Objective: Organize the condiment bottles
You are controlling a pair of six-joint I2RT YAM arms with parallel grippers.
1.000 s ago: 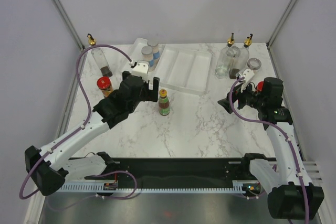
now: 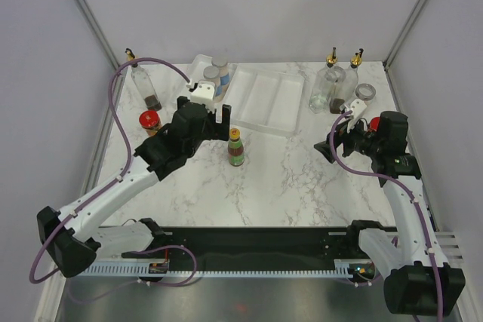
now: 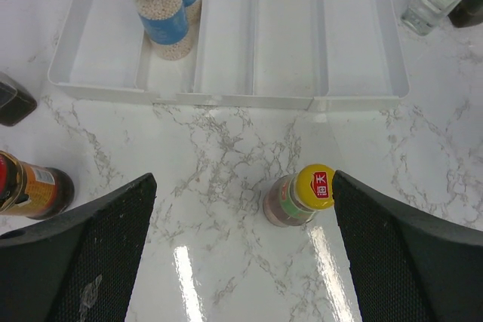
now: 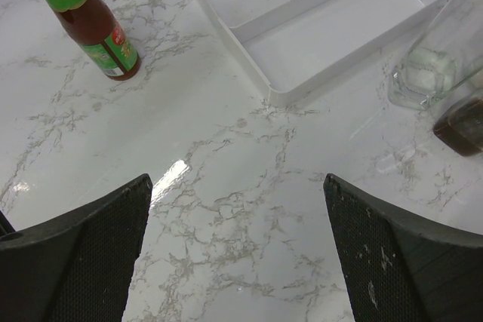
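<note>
My left gripper point(image 2: 204, 118) hangs open above the counter, left of a yellow-capped, green-labelled sauce bottle point(image 2: 236, 152), which shows between but beyond its fingers in the left wrist view. A red-lidded jar point(image 2: 150, 121) stands at left. A white divided tray lies at the back; its left part holds two blue-labelled jars point(image 2: 211, 78). My right gripper point(image 2: 329, 146) is open over bare counter, right of the tray.
Gold-spouted glass bottles point(image 2: 326, 84) stand back right, beside a metal-lidded jar point(image 2: 365, 93); another red lid point(image 2: 375, 123) is partly behind the right arm. A tall bottle point(image 2: 145, 84) stands back left. The front middle is clear.
My left arm has shifted very slightly. The bottles, tray and right arm look unchanged.
</note>
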